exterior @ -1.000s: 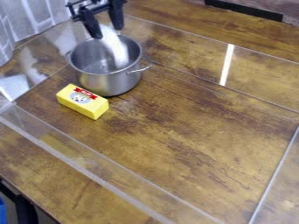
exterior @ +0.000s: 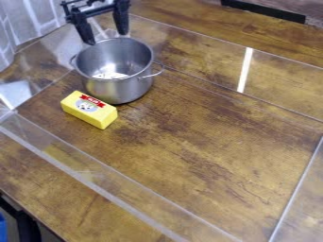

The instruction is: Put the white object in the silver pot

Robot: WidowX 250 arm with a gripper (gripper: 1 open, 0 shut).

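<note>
The silver pot [exterior: 123,92] stands upright at the upper left of the wooden table. Inside it, on the bottom, rests a small white object [exterior: 111,75], partly blended with the metal's reflections. Over the pot's far rim is my black gripper [exterior: 106,37]. Its two fingers stand wide apart with nothing between them, so it is open and clear of the white object.
A yellow box [exterior: 90,110] with a red label lies just in front of the pot, close to its near wall. The wooden table [exterior: 209,142] is bare across the middle and right. Pale edges of clear plastic cross it.
The white object was up near the fingers a second ago and now lies in the pot. My gripper has opened and shifted slightly down and left in the view.
</note>
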